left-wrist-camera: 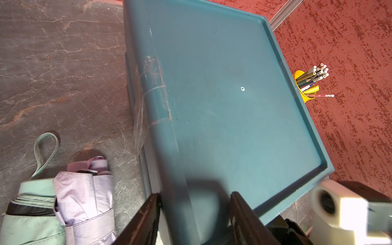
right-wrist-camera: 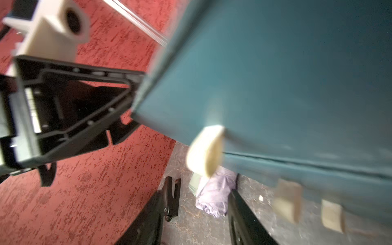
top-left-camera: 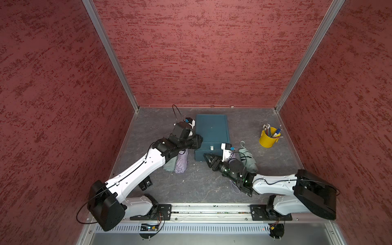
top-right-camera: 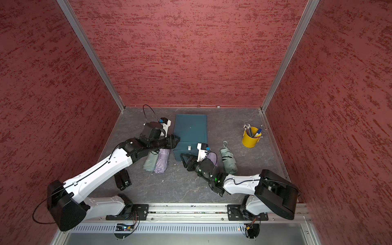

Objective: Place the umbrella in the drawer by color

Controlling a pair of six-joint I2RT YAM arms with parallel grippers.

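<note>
A teal drawer cabinet stands mid-table, with pale knobs on its front. My left gripper is shut on its top left edge. My right gripper is low at the cabinet's front, fingers apart, empty, below a blurred knob. Left of the cabinet lie a mint umbrella and a lilac umbrella. To its right lie a grey-green umbrella and another lilac one, partly hidden behind my right arm.
A yellow cup of pens stands at the right. A black object lies at the front left. The back corners and front middle of the table have bare room.
</note>
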